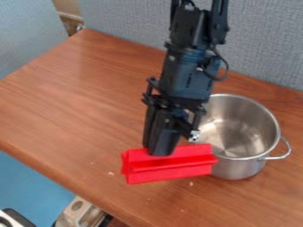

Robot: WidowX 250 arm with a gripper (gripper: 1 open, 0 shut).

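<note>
My black gripper [164, 142] hangs over the front middle of the wooden table, pointing down at a red elongated block [168, 167] just in front of the steel pot. The fingers reach the block's top; whether they are shut on it is hard to tell. The steel pot [249, 142] with a side handle stands to the right, partly behind the arm and block.
The wooden table [71, 97] is clear to the left and back. Its front-left edge borders a blue surface with metal fittings at the lower left. Grey walls stand behind.
</note>
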